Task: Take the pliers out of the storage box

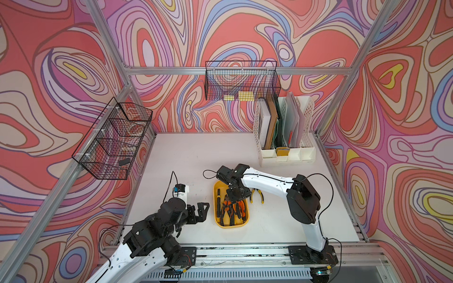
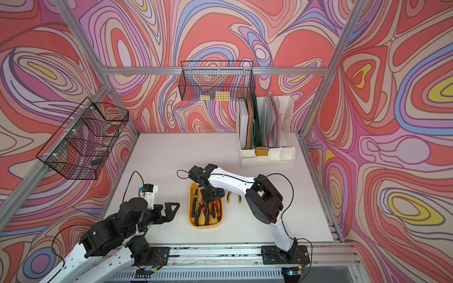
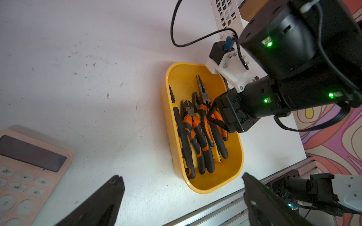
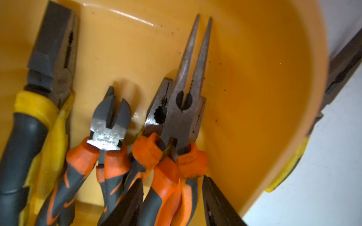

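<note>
The yellow storage box [image 3: 169, 120] holds several pliers and cutters, among them long-nose pliers [image 4: 181, 120] and side cutters [image 4: 107, 128] with orange-black handles. My right gripper is down inside the box, its part open fingers around the orange-black handles of the long-nose pliers; whether they touch cannot be seen. My left gripper stands open left of the box, nothing between its fingers. A yellow-handled pair of pliers [image 1: 262, 195] lies on the table right of the box.
A pink calculator [image 3: 32, 165] lies left of the box in the left wrist view. A white file rack [image 1: 302, 153] stands at the back right, wire baskets [image 1: 113, 155] hang on the frame. The back-left table is clear.
</note>
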